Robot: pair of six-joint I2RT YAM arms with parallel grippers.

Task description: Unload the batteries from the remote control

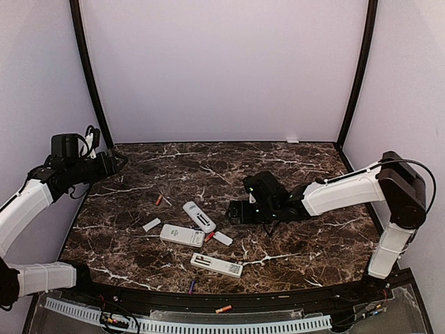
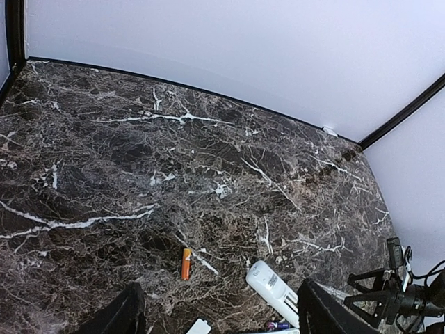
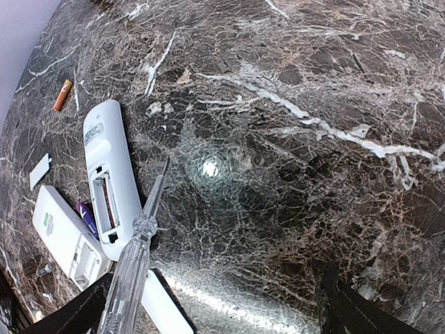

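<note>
Several white remotes lie on the marble table: an upper one (image 1: 199, 216) with its battery slot uncovered, a thicker one (image 1: 181, 235), and a long one (image 1: 215, 264) nearest the front edge. Small battery covers (image 1: 151, 225) and batteries lie loose, including an orange battery (image 3: 62, 95) and a purple battery (image 3: 86, 216). My left gripper (image 1: 114, 161) is raised at the far left, its fingers apart, nothing between them. My right gripper (image 1: 238, 212) hangs open just right of the upper remote, with a clear slender tool (image 3: 136, 264) along its left finger.
Bare table (image 1: 208, 167) stretches across the back and the right. White walls enclose the sides and back. A few batteries lie at the front edge and rail (image 1: 222, 308).
</note>
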